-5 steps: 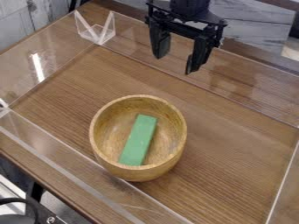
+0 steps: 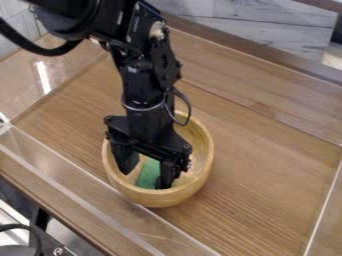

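My black gripper (image 2: 150, 160) is lowered into the wooden bowl (image 2: 179, 193) near the front of the table, with its fingers open around or just over the green object (image 2: 148, 175). The green object lies in the bowl and is mostly hidden by the gripper, so contact between them is hard to tell.
The wooden table (image 2: 261, 150) is clear to the right of the bowl and behind it. A pale wall runs along the back. Black cables show at the lower left edge.
My arm has come down and forward from the back of the table into the bowl, now covering much of the green object.
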